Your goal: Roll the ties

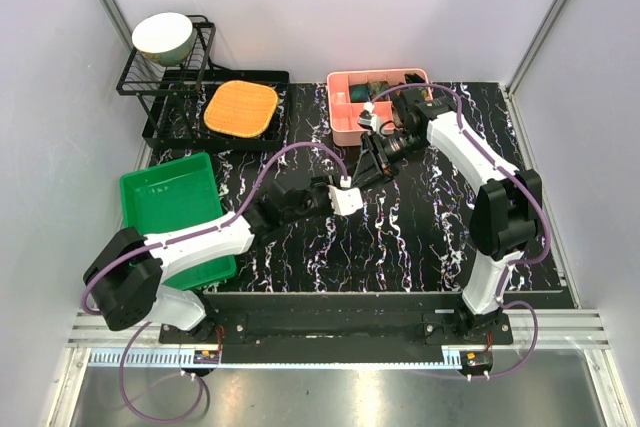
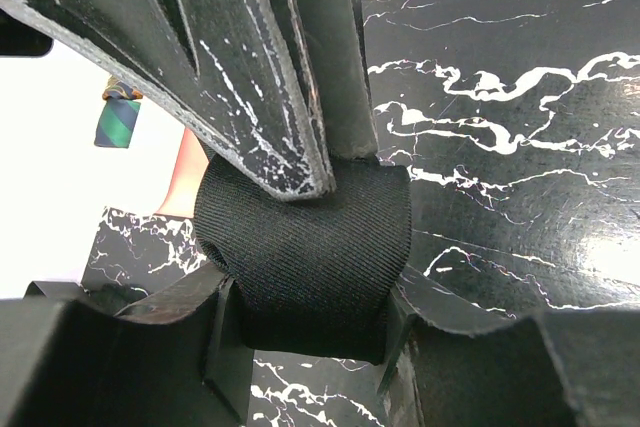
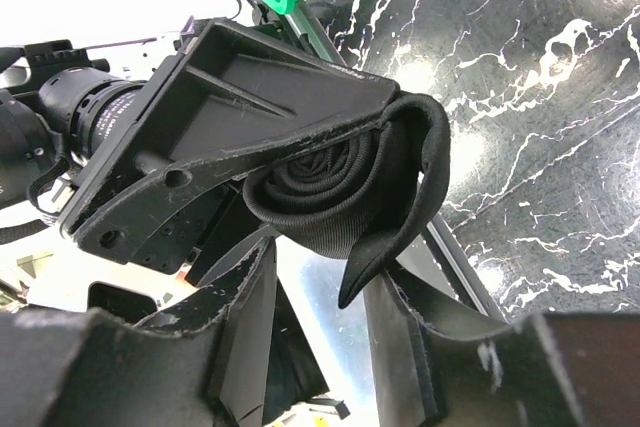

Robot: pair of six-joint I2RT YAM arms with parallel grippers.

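A black tie, wound into a roll with a loose end hanging out [image 3: 330,197], is held in the air where my two grippers meet above the middle of the mat. My left gripper [image 1: 350,187] is shut on the rolled tie [image 2: 300,267], seen filling the space between its fingers in the left wrist view. My right gripper [image 1: 372,169] is right against it, its fingers part open just beside the roll's loose end in the right wrist view.
A pink divided box [image 1: 344,125] with folded ties stands at the back right. A green tray [image 1: 170,197] lies at the left, a black rack with an orange tray [image 1: 240,109] and a bowl [image 1: 164,32] at the back left. The front middle is clear.
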